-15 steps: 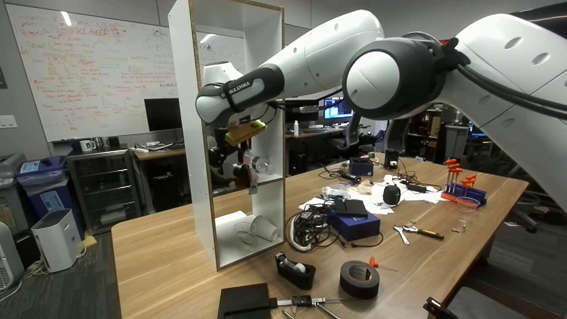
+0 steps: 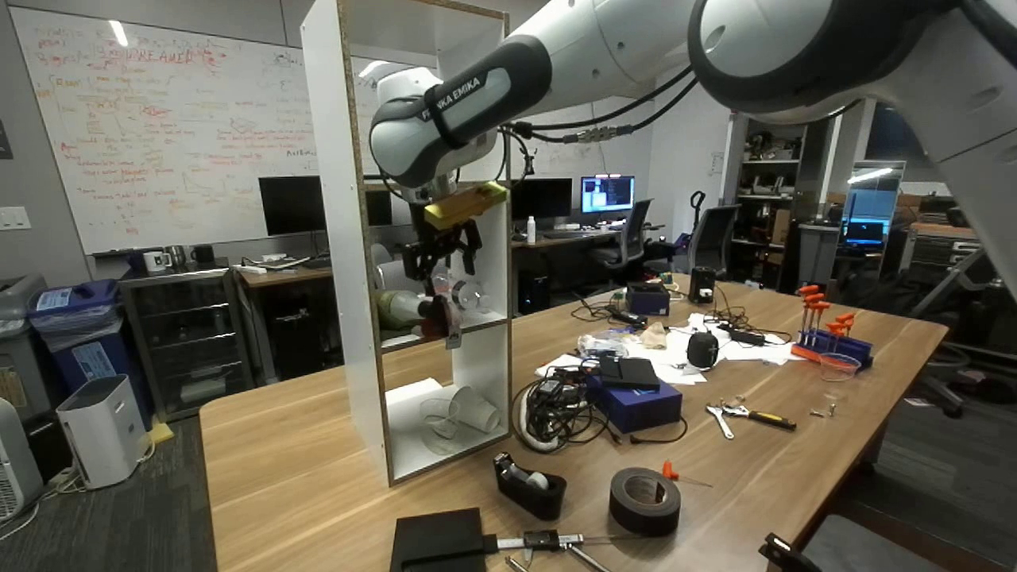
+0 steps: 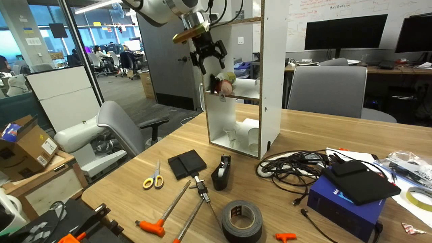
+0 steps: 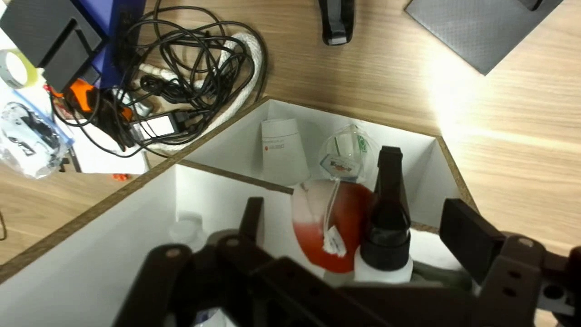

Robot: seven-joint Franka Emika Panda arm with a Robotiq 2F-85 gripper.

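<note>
My gripper [image 2: 445,268] stands open in front of the white shelf unit [image 3: 273,73], above the things on its middle shelf. Lying there are a green bottle [image 2: 398,308], a red and pale rounded item with a tag [image 4: 348,240], and a black bottle-neck-like piece [image 4: 385,240] beside it. In the wrist view both of these show between my spread fingers, and in exterior view 2 they sit below the fingertips [image 3: 222,65], apart from them. A clear glass-like item [image 2: 468,294] lies to the right on that shelf. The gripper's own body hides part of the shelf in the wrist view.
Below, the bottom compartment holds a white cup [image 4: 283,152] and a clear cup [image 4: 346,150]. Close by on the table are a tape dispenser [image 3: 221,174], tangled cables [image 3: 289,166] and a blue box [image 3: 344,198]. The shelf's side walls bound the space around the gripper.
My gripper has risen and shifted right in exterior view 1, out from beside the shelf's left wall. More of the green bottle shows now. The shelf items look otherwise unmoved.
</note>
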